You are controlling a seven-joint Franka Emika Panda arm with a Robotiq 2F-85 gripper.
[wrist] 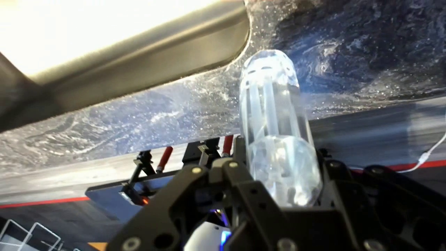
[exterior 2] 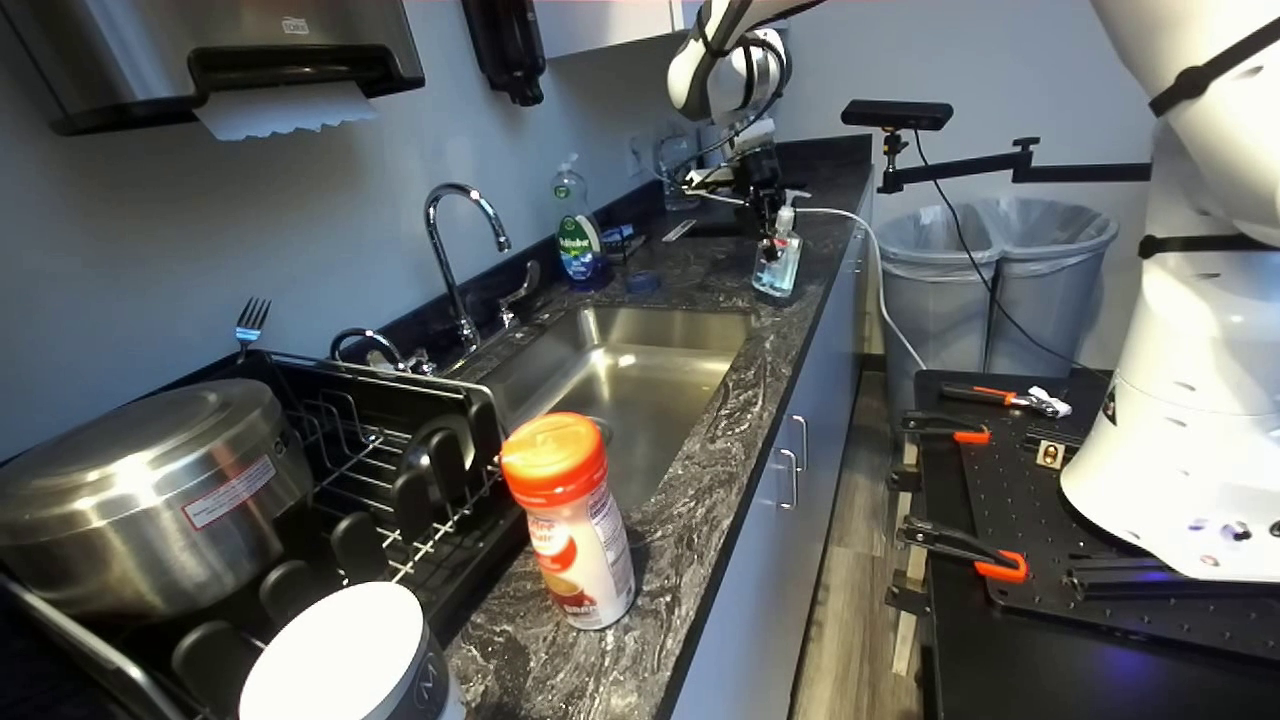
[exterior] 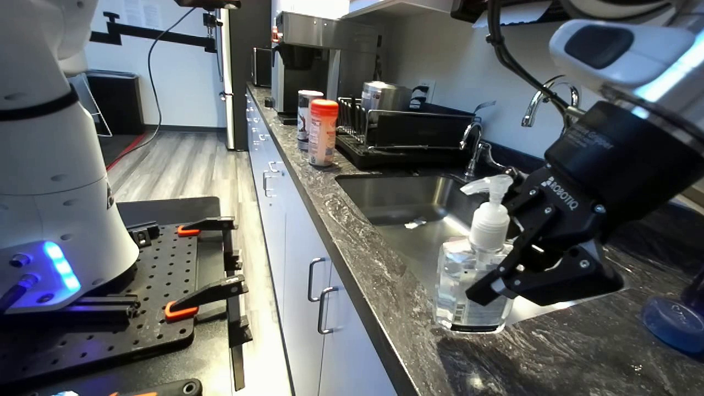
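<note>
A clear pump bottle (exterior: 465, 280) with a white pump head is held close to upright at the near left corner of the sink in exterior view 1. My gripper (exterior: 491, 270) is shut on its body, coming in from the right; one finger shows in front and the other is mostly hidden behind the bottle. In exterior view 2 the bottle (exterior 2: 777, 266) appears beyond the sink, near the counter's front edge. The wrist view has the transparent bottle (wrist: 271, 100) between the fingers, over the counter strip. Whether its base touches the counter I cannot tell.
The steel sink (exterior 2: 672, 330) lies beside the bottle. A red-capped canister (exterior 2: 570, 528) and a dish rack (exterior: 422, 128) stand past the sink's other end. A blue-green soap bottle (exterior 2: 578, 228) stands by the wall. Dark counter (exterior: 581, 356) has a blue object on it to the near right.
</note>
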